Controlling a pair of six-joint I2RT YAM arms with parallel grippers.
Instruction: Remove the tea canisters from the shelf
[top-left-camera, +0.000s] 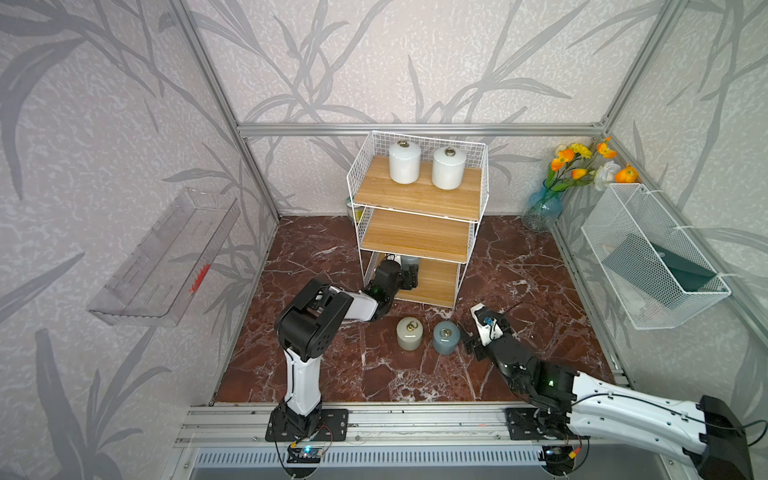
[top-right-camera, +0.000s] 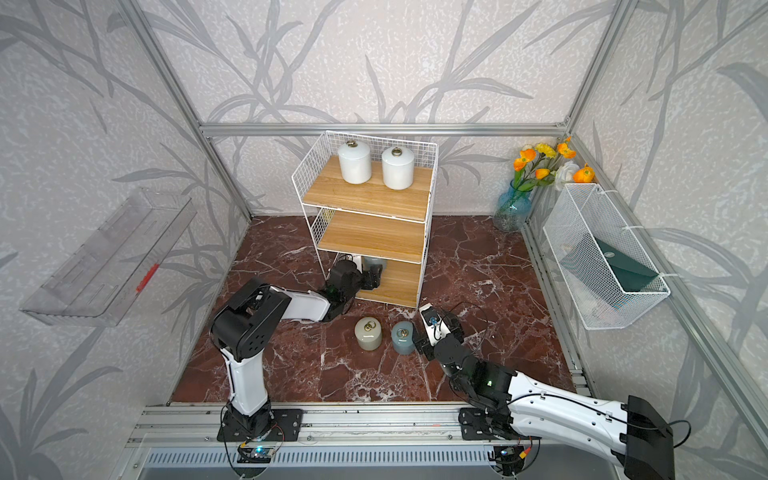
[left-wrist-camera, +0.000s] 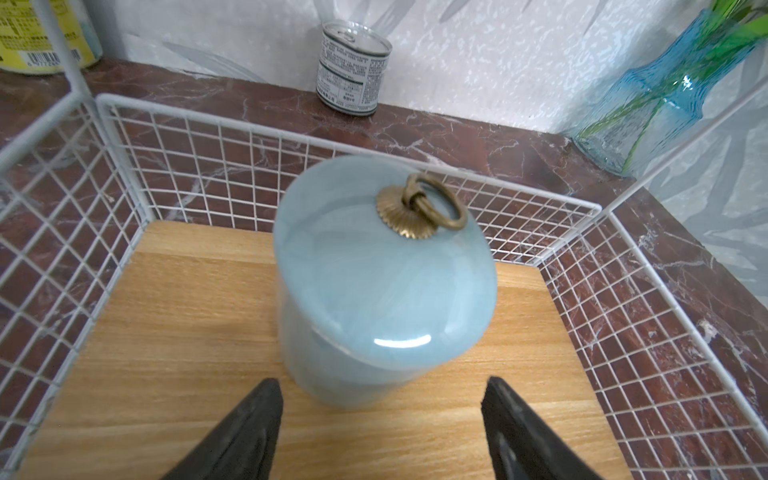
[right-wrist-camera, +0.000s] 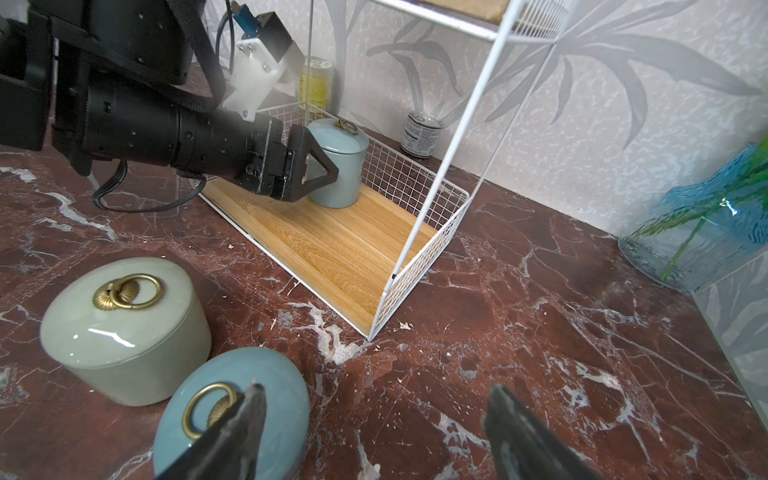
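A pale blue canister (left-wrist-camera: 384, 280) with a brass ring stands upright on the bottom board of the shelf (top-left-camera: 436, 280). My left gripper reaches in at that level, open, its fingers just short of the canister's near side. Two white canisters (top-left-camera: 405, 162) stand on the top board; the middle board looks bare. On the table in front sit a cream canister (right-wrist-camera: 128, 328) and a blue canister (right-wrist-camera: 236, 416). Close to the right side of the blue one is my right gripper, open, with nothing between its fingers.
White wire rails (left-wrist-camera: 640, 264) and posts border the bottom board closely. Behind the shelf stand a small tin (left-wrist-camera: 352, 68) and a yellow can (right-wrist-camera: 318, 84). A glass vase (top-left-camera: 544, 209) fills the back right corner; the table between it and the shelf is clear.
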